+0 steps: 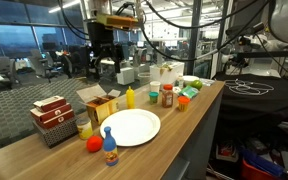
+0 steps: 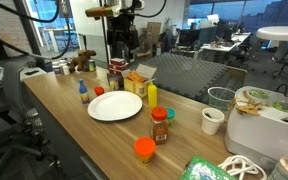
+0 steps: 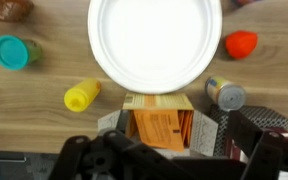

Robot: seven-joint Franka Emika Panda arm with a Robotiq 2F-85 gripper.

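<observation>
Above the open cardboard box [image 1: 101,106] hangs my black gripper [image 1: 106,68], clear of its flaps. In the wrist view the gripper stands open, its dark fingers spread to either side of the box [image 3: 159,128] below, with nothing held between them. Orange-brown shows inside the box; its floor is hard to make out. Next to the box lies a white plate [image 1: 132,127], bare on top. A yellow bottle [image 1: 130,98] is upright close by.
Near the plate are a red tomato-like item [image 1: 94,144], a blue bottle [image 1: 110,150] and a can [image 1: 84,128]. Stacked red-and-white boxes [image 1: 54,112] stand at the left. A red-lidded jar [image 2: 159,126], orange cup [image 2: 144,150] and white cup [image 2: 212,121] occupy the other side.
</observation>
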